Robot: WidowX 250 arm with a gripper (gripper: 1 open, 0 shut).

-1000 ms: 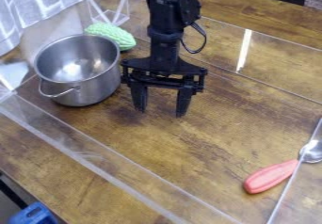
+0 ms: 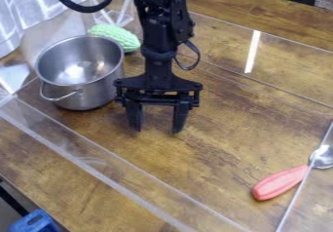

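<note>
The black robot gripper [image 2: 156, 119] points straight down over the wooden worktop, just right of a steel pot [image 2: 81, 65]. Its two fingers stand apart near the surface, with nothing visible between them. At the lower right lies a spoon with a pink handle [image 2: 278, 182], its metal head [image 2: 321, 157] toward the upper right.
A pale green corn-shaped object [image 2: 117, 38] lies behind the pot. A blue object [image 2: 37, 223] is at the bottom left corner. Clear plastic edges frame the worktop. The middle and right of the wood are largely free.
The gripper has shifted slightly left, closer to the pot, and a little lower in the picture. The other objects have not moved.
</note>
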